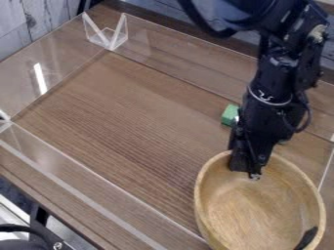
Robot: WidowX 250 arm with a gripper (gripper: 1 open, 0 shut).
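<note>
My black gripper (247, 161) hangs over the back left rim of a light wooden bowl (261, 220); whether its fingers are open or shut is unclear. A dark object (308, 236) sits at the bowl's right inner side. A small green block (229, 114) is partly hidden behind the arm, on the table.
The wooden table (117, 127) is largely clear on the left. A clear plastic stand (107, 29) is at the back left. The table's front left edge drops to a dark area, and a wall runs along the back.
</note>
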